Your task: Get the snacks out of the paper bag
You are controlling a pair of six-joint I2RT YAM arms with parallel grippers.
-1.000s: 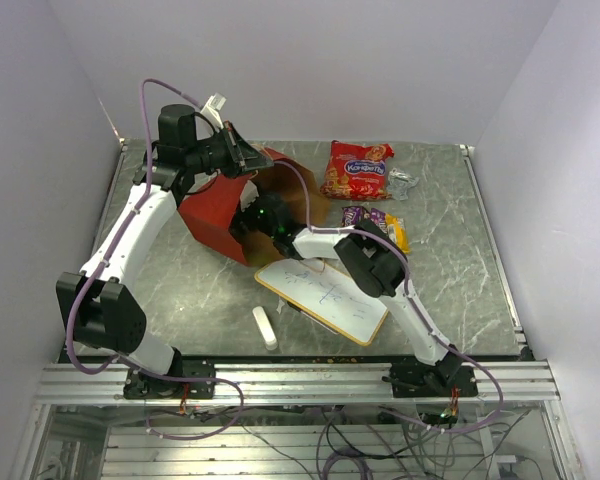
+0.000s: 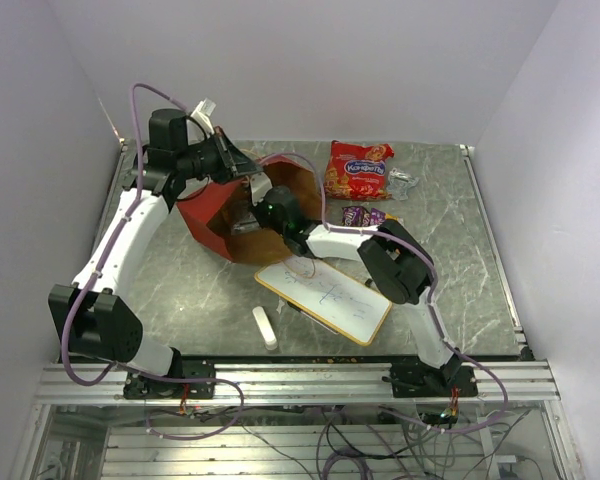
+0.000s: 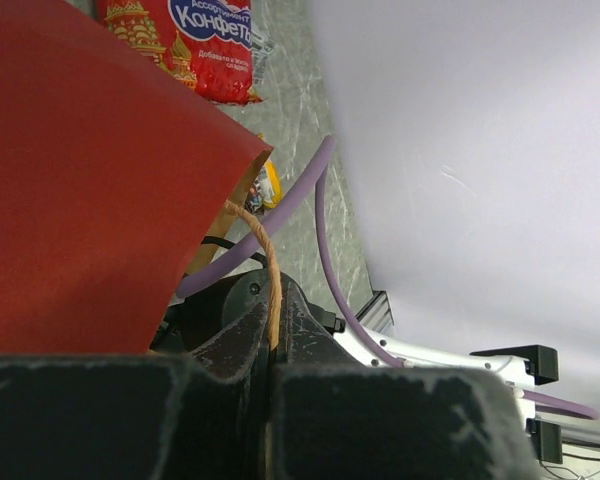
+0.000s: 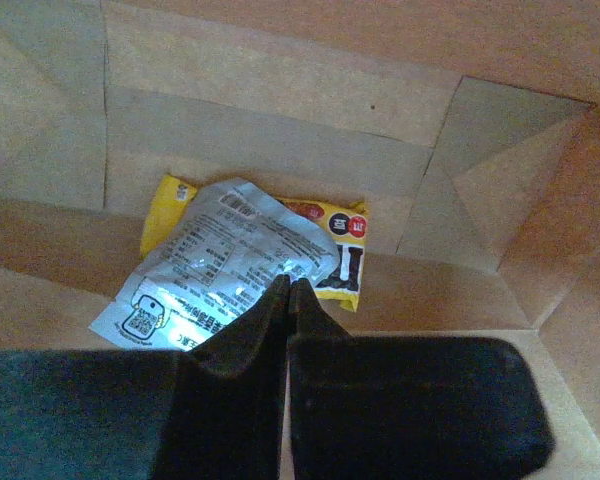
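The red paper bag (image 2: pixel 209 224) lies open at the centre back, its kraft inside facing right. My left gripper is shut on the bag's twisted paper handle (image 3: pixel 260 235) at the upper edge. My right gripper is inside the bag, shut with nothing visible between its fingers. Beneath it in the right wrist view lie a silver snack packet (image 4: pixel 215 260) and, partly under that, a yellow snack packet (image 4: pixel 345 255) on the bag's inner surface.
A red candy bag (image 2: pixel 356 171), a clear packet (image 2: pixel 401 183) and purple snack packets (image 2: pixel 362 216) lie right of the paper bag. A whiteboard (image 2: pixel 330 300) and a white eraser-like object (image 2: pixel 264 328) lie in front. The right side of the table is mostly clear.
My right arm has shifted slightly right, its gripper drawing back a little within the bag. The left arm has moved only slightly.
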